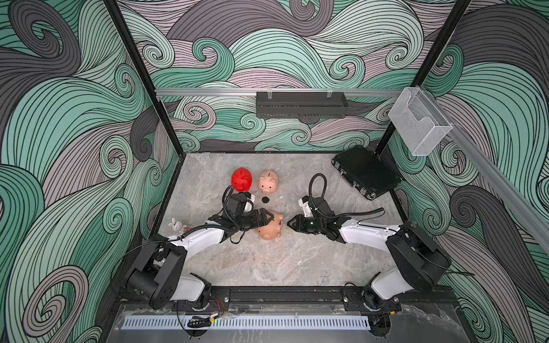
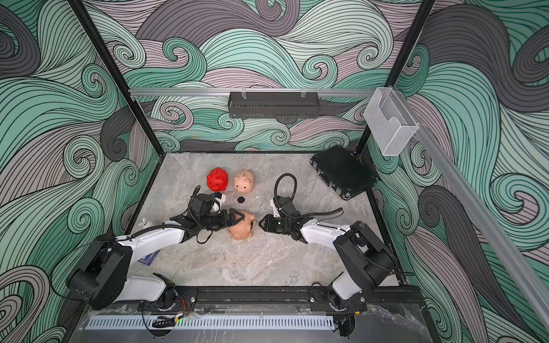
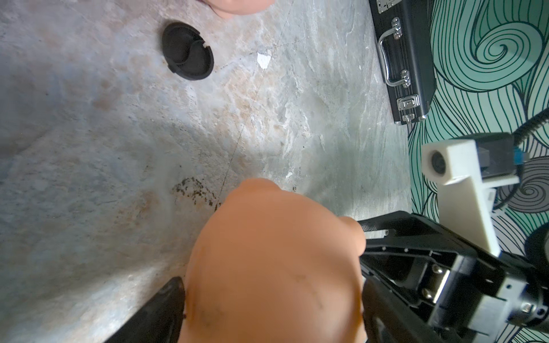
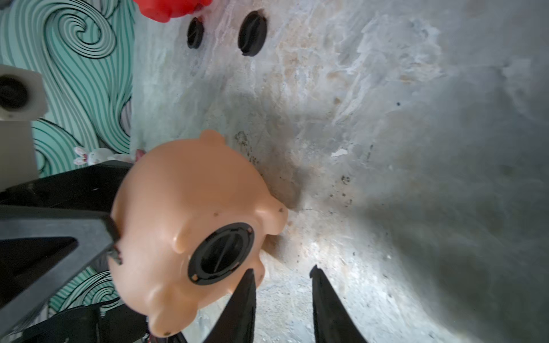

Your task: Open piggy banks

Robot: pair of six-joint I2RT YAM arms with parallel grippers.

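A peach piggy bank (image 4: 183, 188) lies on its side at the table's centre, a dark round fitting (image 4: 220, 254) on the face toward my right gripper. My left gripper (image 1: 266, 217) stands open around its body; in the left wrist view its fingers sit either side. My right gripper is a short way right of it, fingers part open, nothing between them. A red piggy bank (image 1: 241, 179) and a pale pink piggy bank (image 1: 268, 181) stand upright behind, with black round caps (image 4: 252, 33) on the table before them.
A black case (image 1: 366, 171) lies at the back right. A small white rabbit figure (image 1: 177, 225) is at the far left. The front middle of the table is clear.
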